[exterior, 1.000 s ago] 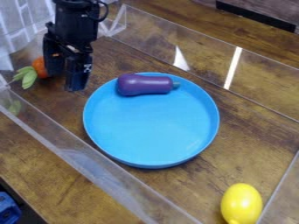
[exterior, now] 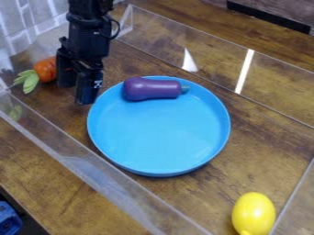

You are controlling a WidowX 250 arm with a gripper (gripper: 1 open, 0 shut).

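Note:
My black gripper [exterior: 81, 81] hangs low at the upper left, open, beside an orange carrot-like toy [exterior: 46, 70] with green leaves that lies to its left. Right of the gripper, a blue plate [exterior: 157, 138] holds a purple eggplant [exterior: 150, 89] near its back rim. Whether the gripper touches anything is hard to tell.
A yellow lemon [exterior: 252, 214] lies on the wooden table at the lower right. Clear plastic walls run along the left and right. A blue object [exterior: 6, 219] shows at the lower left corner. The table right of the plate is clear.
The gripper has shifted slightly right, toward the plate. The toy, plate, eggplant and lemon have not visibly moved.

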